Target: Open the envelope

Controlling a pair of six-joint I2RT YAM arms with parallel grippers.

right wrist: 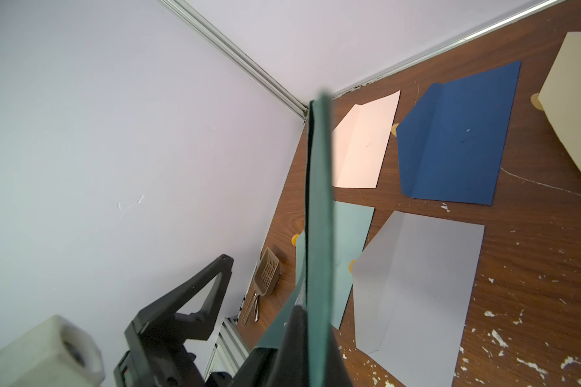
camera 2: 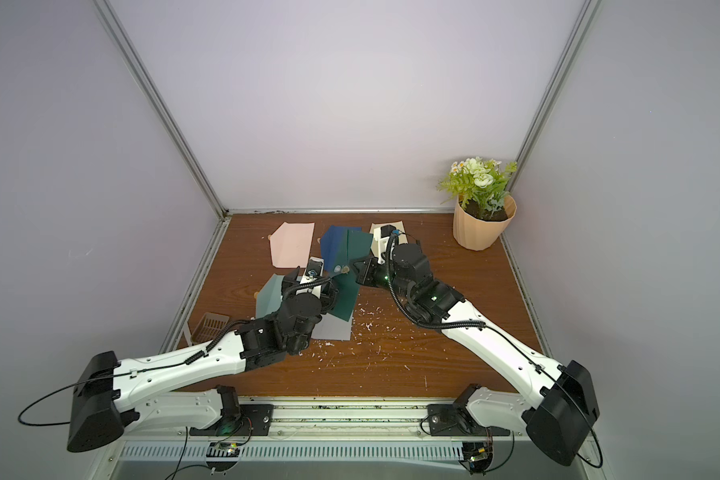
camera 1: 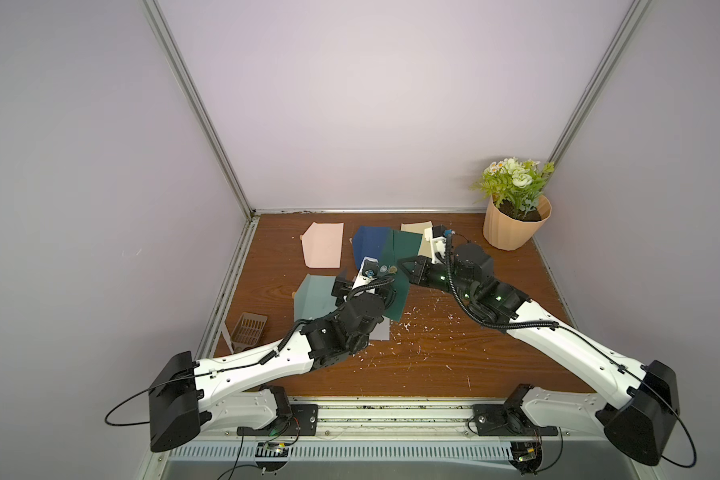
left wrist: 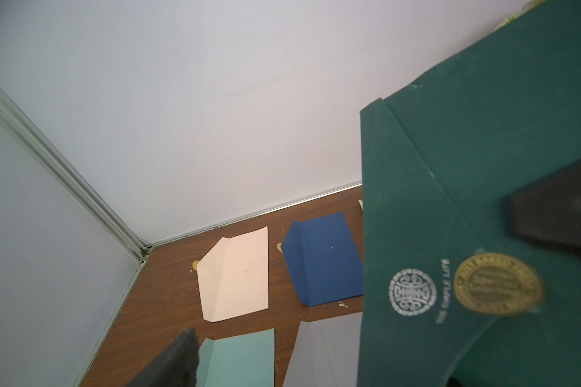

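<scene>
The dark green envelope (left wrist: pixel 419 193) is held up off the table. Its gold seal (left wrist: pixel 499 283) sits at the flap's tip, beside a white printed emblem (left wrist: pixel 412 292). The flap's lower edge bows outward; whether the seal still sticks is unclear. In the right wrist view the envelope appears nearly edge-on, pinched between the fingers of my right gripper (camera 1: pixel 405 268). On the envelope's left side, my left gripper (camera 1: pixel 365 281) is open, with one dark finger (left wrist: pixel 171 364) blurred at the bottom left of its wrist view.
Several envelopes with unfolded flaps lie on the table: pink (right wrist: pixel 368 142), navy (right wrist: pixel 461 142), cream (right wrist: pixel 574 109), mint (right wrist: pixel 351 235) and grey (right wrist: pixel 426 290). A plant pot (camera 1: pixel 513 228) stands back right, a small basket (camera 1: pixel 249 329) at the left. White scraps litter the front.
</scene>
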